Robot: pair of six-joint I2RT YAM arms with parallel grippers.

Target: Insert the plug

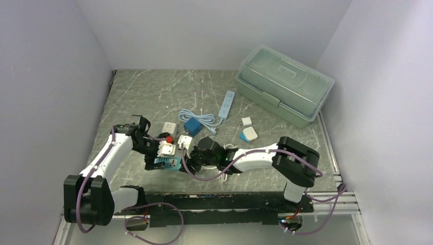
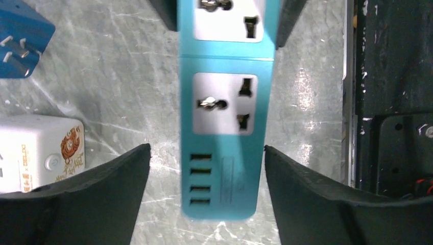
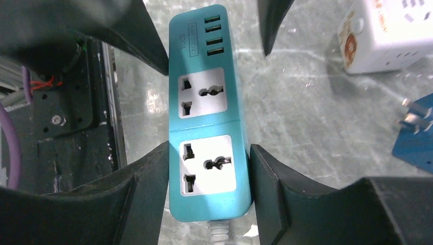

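A teal power strip (image 3: 204, 122) with two white socket panels and several USB ports lies horizontal between my grippers near the table's front. My right gripper is shut on its cable end, the white cord leaving below. My left gripper is open around the other end, its fingers apart from the strip's sides. A blue plug adapter (image 1: 192, 126) with metal pins and a white cube adapter (image 1: 170, 127) lie behind the grippers.
A light blue strip (image 1: 226, 105) with coiled cable, small white chargers (image 1: 249, 133) and a green lidded box (image 1: 286, 84) occupy the back right. The back left is clear. The front table edge is close.
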